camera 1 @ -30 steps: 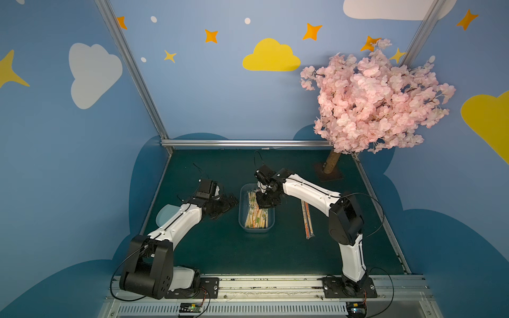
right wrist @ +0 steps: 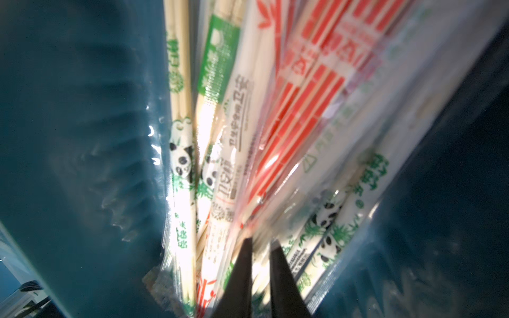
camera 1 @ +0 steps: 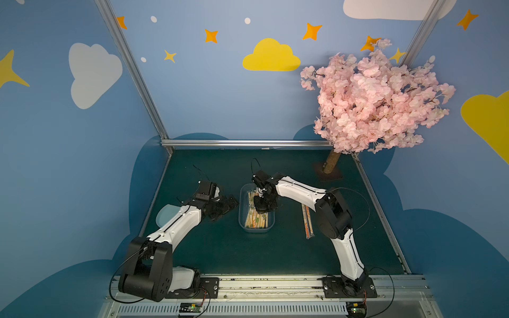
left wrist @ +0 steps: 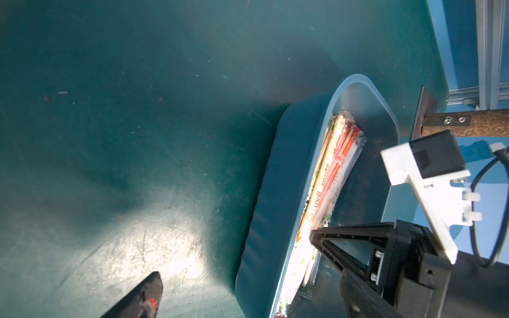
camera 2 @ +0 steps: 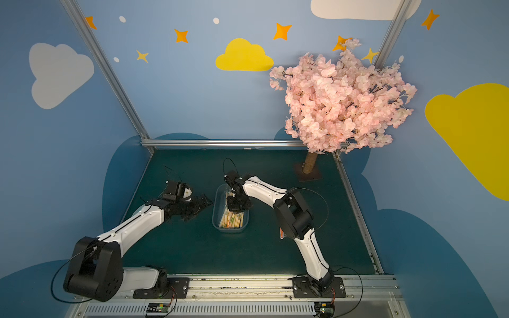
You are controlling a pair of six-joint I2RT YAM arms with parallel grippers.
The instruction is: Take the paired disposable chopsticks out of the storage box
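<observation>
The blue plastic storage box (camera 1: pixel 242 222) sits mid-table, filled with wrapped pairs of disposable chopsticks (right wrist: pixel 183 212) printed red, green and with pandas. My right gripper is down inside the box among the chopsticks, its fingertips close together with a narrow gap; whether anything is between them is hard to tell. In the left wrist view its black fingers (left wrist: pixel 350 233) reach onto the packets. My left gripper (camera 1: pixel 231 202) stands open just left of the box, empty.
A few wrapped chopsticks (camera 1: pixel 307 222) lie on the table right of the box. A pale lid (camera 1: pixel 165 214) lies at the far left. A blossom tree (camera 1: pixel 331 164) stands at the back right. The back middle of the table is fairly clear.
My right arm has moved left and a little toward the front, its gripper lower over the box. My left arm is almost unchanged.
</observation>
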